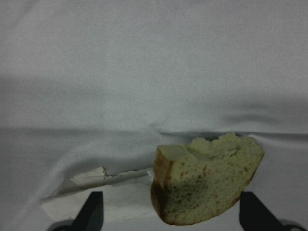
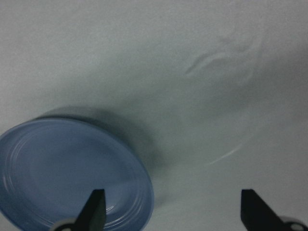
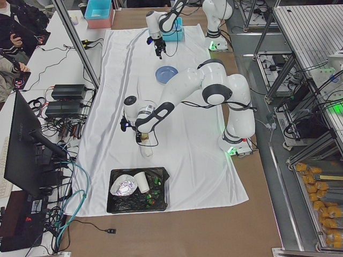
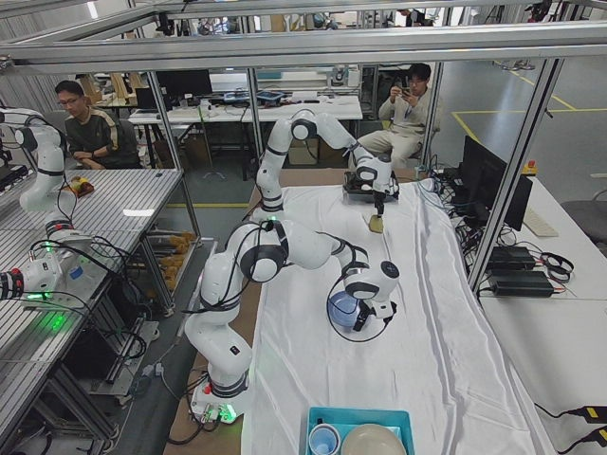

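A slice of bread point(image 1: 204, 183) lies on the white cloth beside a torn white paper piece point(image 1: 110, 202), seen in the left wrist view. My left gripper is over the bread, open, with fingertips on either side of it. My right gripper stands open above the cloth at the right edge of a blue plate point(image 2: 67, 171), with nothing between its fingers; the plate also shows in the camera left view point(image 3: 166, 74).
A black tray point(image 3: 138, 201) with a foil dish and a white cylinder is at one end of the cloth; a blue bin point(image 4: 358, 420) with a cup and plate at the other. A monitor point(image 3: 21, 155) stands beside the table.
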